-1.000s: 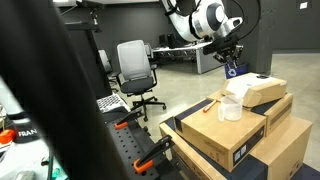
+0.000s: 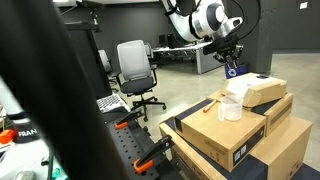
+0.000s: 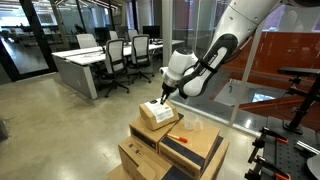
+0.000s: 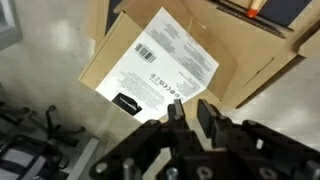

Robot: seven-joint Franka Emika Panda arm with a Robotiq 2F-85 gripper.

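My gripper stands open with nothing between its fingers. Beyond the fingertips, in the wrist view, lies a cardboard box (image 4: 235,85) bearing a large white printed label (image 4: 160,62). In exterior view 1 the dark gripper (image 2: 230,60) hangs from the white arm, above and beyond the small box with the pale label (image 2: 262,84). That small box (image 3: 158,114) rests on larger cartons in exterior view 2. An orange stick-like item (image 2: 206,106) lies on a lower carton beside a whitish see-through container (image 2: 232,106).
Large cardboard cartons (image 2: 205,126) form a stepped stack under these things. Office chairs (image 2: 135,72) and desks (image 3: 88,58) stand farther off. Open floor (image 3: 60,130) spreads left of the stack in exterior view 2.
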